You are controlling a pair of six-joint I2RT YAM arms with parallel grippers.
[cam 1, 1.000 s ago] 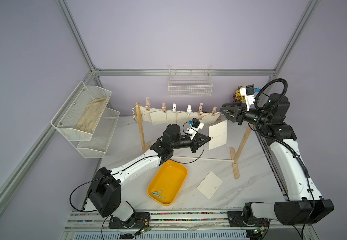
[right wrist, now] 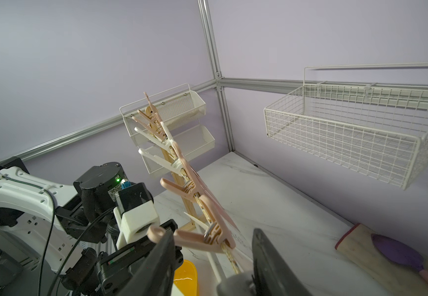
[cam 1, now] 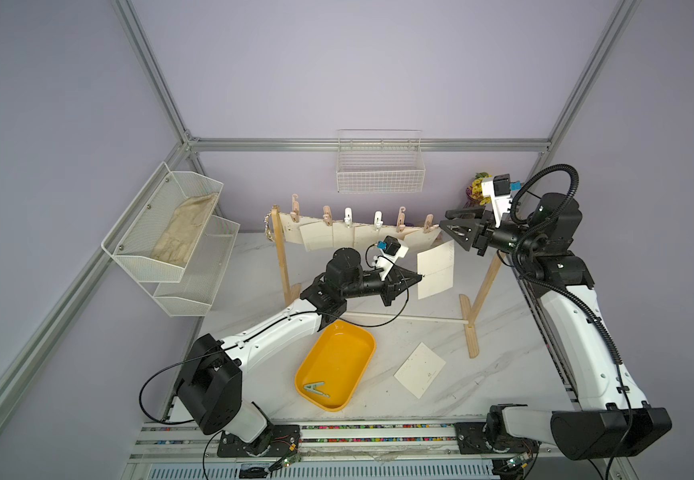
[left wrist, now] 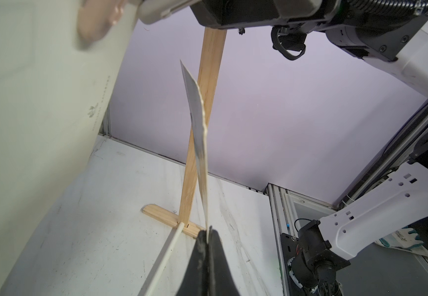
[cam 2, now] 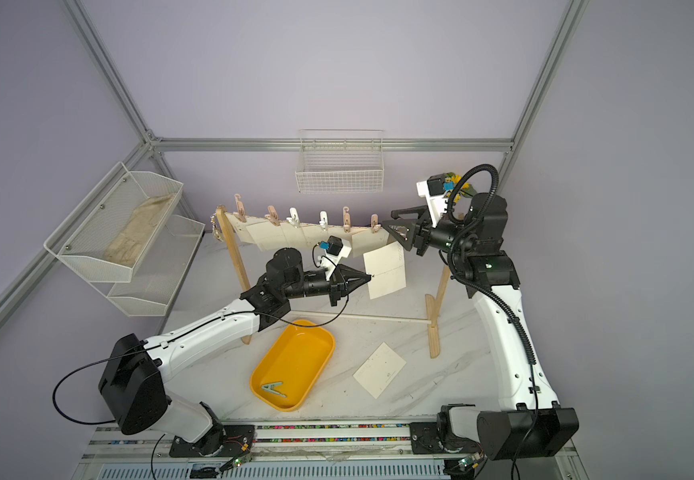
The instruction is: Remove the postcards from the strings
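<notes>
A row of cards (cam 1: 316, 236) hangs on the string under pink and white clips (right wrist: 186, 182). My left gripper (cam 1: 419, 277) is shut on the edge of a loose cream postcard (cam 1: 435, 270), seen edge-on between its fingertips in the left wrist view. My right gripper (cam 1: 455, 226) is part open at the string's right end, beside the last pink clip (right wrist: 211, 227); a blurred dark shape between its fingers is unclear. Another card (cam 1: 419, 369) lies flat on the table.
The wooden stand (cam 1: 483, 296) holds the string. A yellow tray (cam 1: 335, 356) with a green clip sits front left. Wire shelves (cam 1: 147, 260) are on the left wall, a wire basket (cam 1: 380, 180) at the back.
My right gripper and arm have shifted slightly toward the front. My left gripper and its postcard have stayed still.
</notes>
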